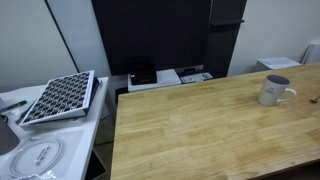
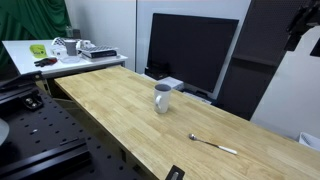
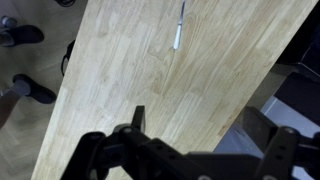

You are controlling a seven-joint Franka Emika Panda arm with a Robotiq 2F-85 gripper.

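A white mug with a grey inside stands upright on the wooden table, its handle to the right in exterior view 1. In exterior view 2 the same mug is near the table's middle. A thin spoon-like utensil with a pale handle lies flat some way from it. From the wrist, that utensil shows near the top, well beyond the fingertips. My gripper is open above the table, nothing between its spread fingers. The mug is out of the wrist view.
A white side table at the left carries a patterned box and a clear round lid. Dark panels stand behind the wooden table. Much of the tabletop is bare.
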